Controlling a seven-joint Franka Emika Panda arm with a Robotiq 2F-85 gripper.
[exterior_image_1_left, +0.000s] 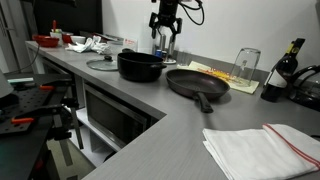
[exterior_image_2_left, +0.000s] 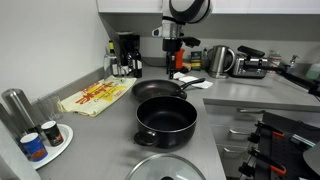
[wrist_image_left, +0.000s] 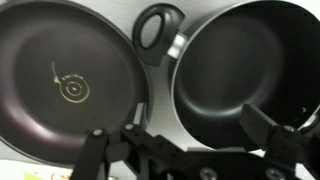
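In the wrist view, my gripper stands open at the bottom edge, nothing seen between its fingers. Below it are a dark frying pan on the left and a deep black pot on the right; a looped pot handle lies between their rims. My right finger overlaps the view of the pot's interior. Exterior view 1 shows my arm high over the counter, clear of the pot and pan. Both vessels look empty.
A glass lid lies close to the pot. A white cloth covers part of the counter's near end. Cans, a bottle and a clear glass stand along the sides. Grey counter is bare in front.
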